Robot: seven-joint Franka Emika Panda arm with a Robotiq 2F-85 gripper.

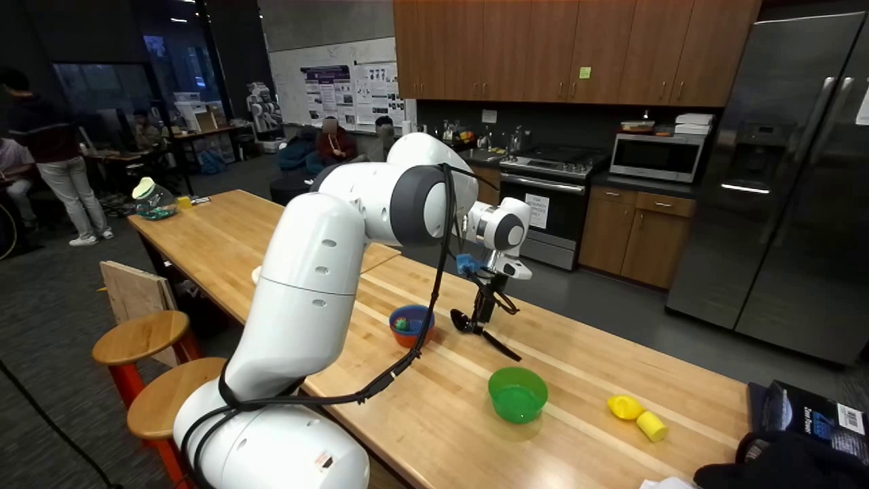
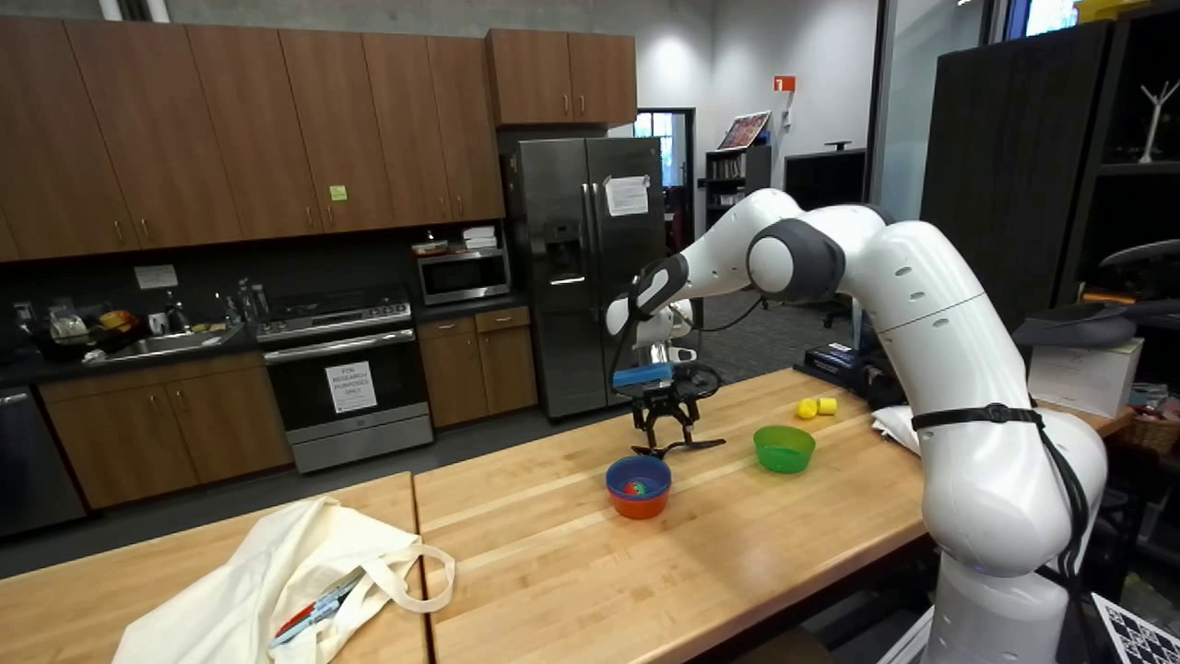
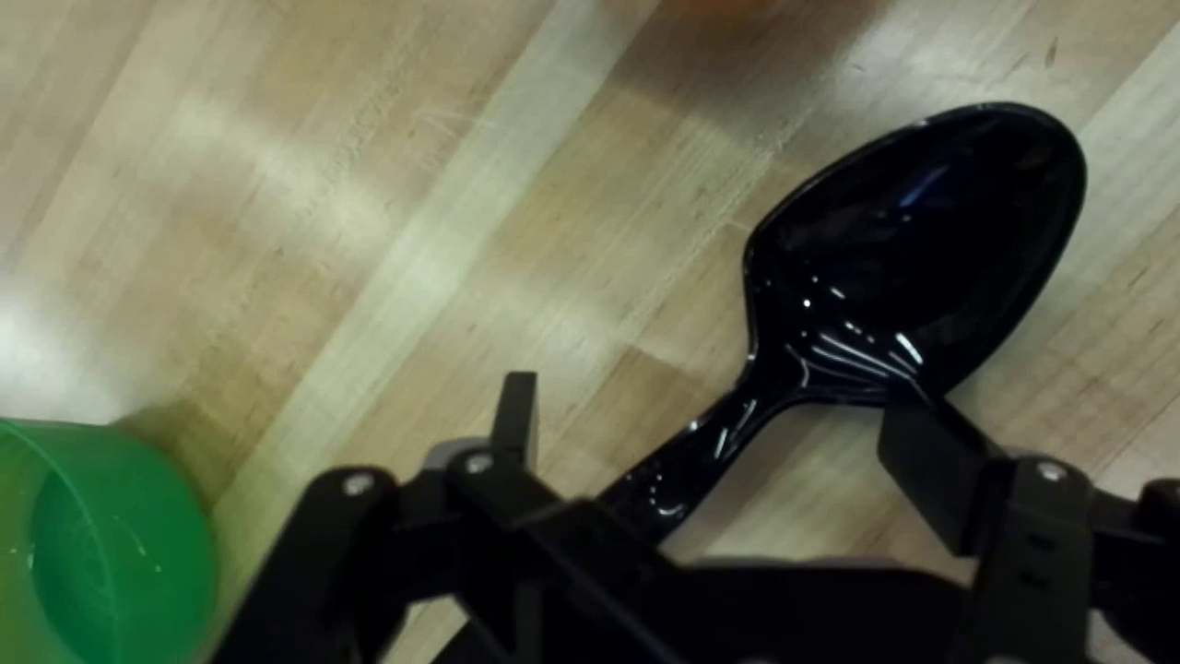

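Note:
A black spoon (image 3: 918,243) lies on the wooden table, its bowl at the upper right of the wrist view and its handle running down under my gripper. The fingers are open, one finger on each side of the spoon's neck. The right fingertip (image 3: 924,432) overlaps the lower edge of the bowl; whether it touches cannot be told. In exterior view 1 my gripper (image 1: 482,319) points down over the spoon, with the handle (image 1: 501,346) sticking out towards the green bowl (image 1: 518,395).
A blue bowl (image 2: 638,474) sits in a red one, with a small red and green item inside. Yellow objects (image 2: 816,408) lie beyond the green bowl. A cream tote bag (image 2: 277,575) covers part of the other table. The table's near middle is clear.

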